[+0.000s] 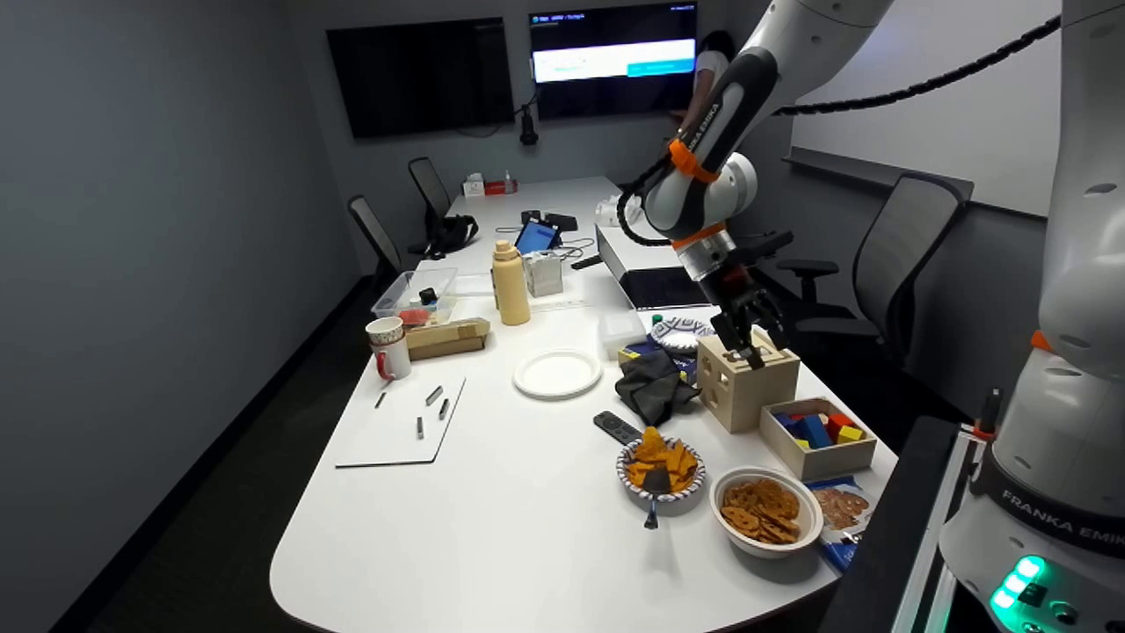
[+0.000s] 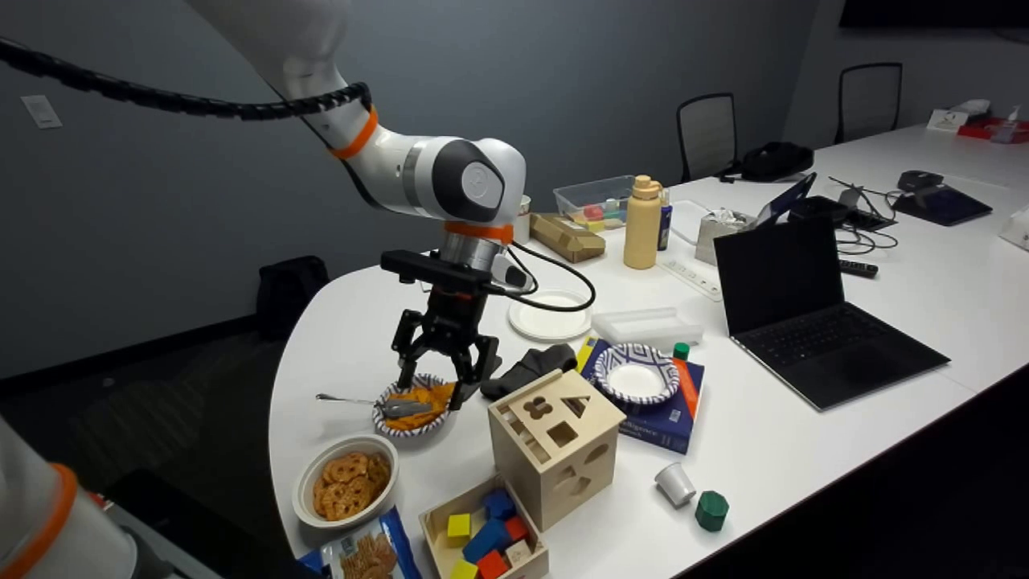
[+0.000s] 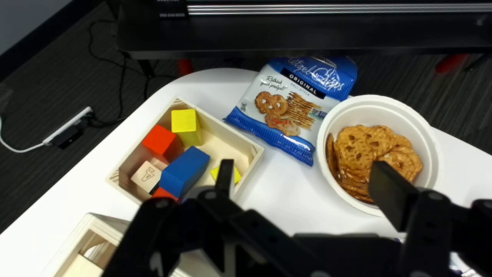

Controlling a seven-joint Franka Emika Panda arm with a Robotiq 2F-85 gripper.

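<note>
My gripper is open, its two dark fingers wide apart with nothing between them. In the wrist view, one finger [image 3: 225,177] overlaps the wooden tray [image 3: 256,159] of coloured blocks, while the other overlaps the bowl of pretzel chips [image 3: 380,138]. A blue and white pretzel bag [image 3: 295,106] lies beyond the gap. Seen from the second exterior view, the gripper [image 2: 429,386] hangs above the table near the wooden shape-sorter box [image 2: 555,453] and the patterned bowl of orange chips [image 2: 420,400]. A spatula [image 2: 386,407] rests in that bowl.
Beside the sorter lie a black cloth [image 1: 656,389] and a remote [image 1: 617,427]. A blue book [image 2: 666,425] carries a patterned bowl [image 2: 638,375]. A white plate [image 1: 556,374], a tan bottle [image 1: 511,285] and a mug [image 1: 389,348] stand farther left. The table's near-left area is clear.
</note>
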